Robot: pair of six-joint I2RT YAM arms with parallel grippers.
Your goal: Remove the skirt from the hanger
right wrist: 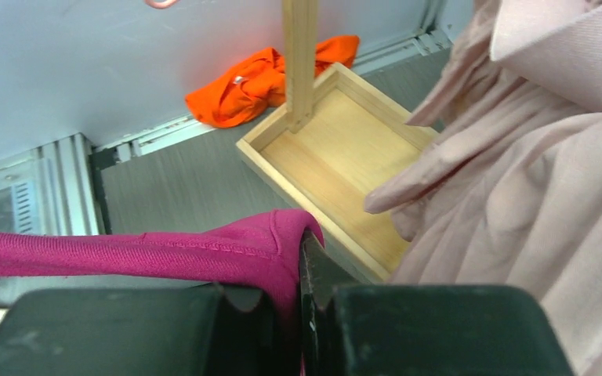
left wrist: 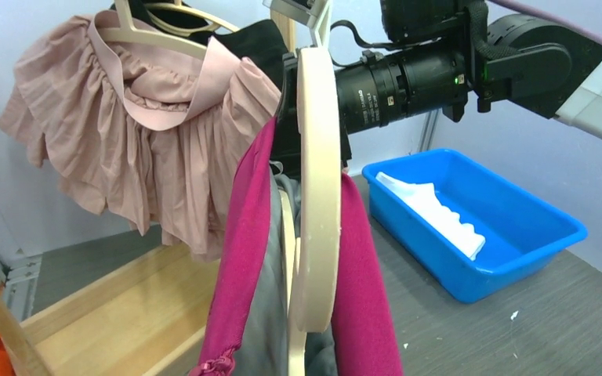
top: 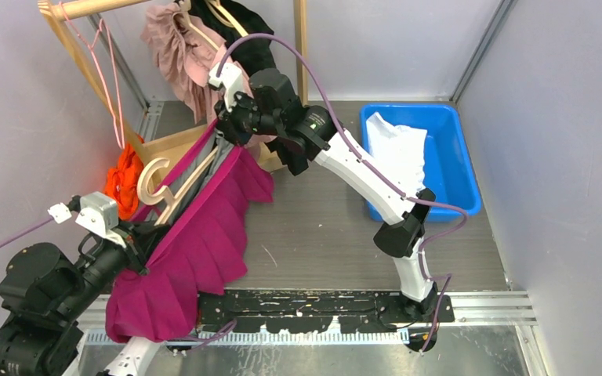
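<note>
The magenta skirt (top: 196, 258) with grey lining is stretched between both arms, a wooden hanger (top: 196, 176) running inside its waist opening. In the top view my left gripper (top: 155, 233) is at the hanger's near end and looks shut on it; its fingertips are hidden, and whether cloth is pinched too cannot be told. Its wrist view shows the hanger hook (left wrist: 317, 188) close up, with the waistband on either side. At the far end of the skirt, my right gripper is shut on a fold of the waistband (right wrist: 204, 254).
A pink skirt (left wrist: 165, 141) and black clothing hang on the wooden rack (top: 90, 8) close behind the right gripper. Orange cloth (right wrist: 259, 82) lies beside the rack's base. A blue bin (top: 447, 168) holding white cloth stands right; the floor before it is clear.
</note>
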